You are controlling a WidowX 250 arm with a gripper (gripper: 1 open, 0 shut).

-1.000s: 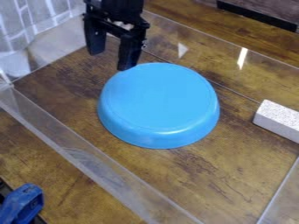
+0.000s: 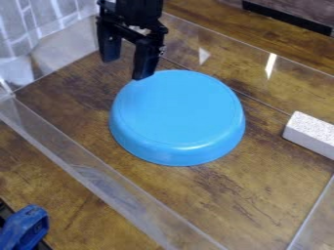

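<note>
A black robot gripper (image 2: 128,54) hangs at the upper middle of the view, above the wooden floor of a clear-walled enclosure, just behind and left of a large blue round lid-like disc (image 2: 177,112) lying on the wood. Its two dark fingers point down and stand apart, with nothing visible between them.
A white block (image 2: 310,133) lies at the right edge. A blue object (image 2: 21,228) sits at the lower left outside the clear wall (image 2: 92,181). The bare wood in front of the disc and at the left is clear.
The gripper has shifted very slightly, a little down and to the right, over the last second. The disc and other objects have not moved.
</note>
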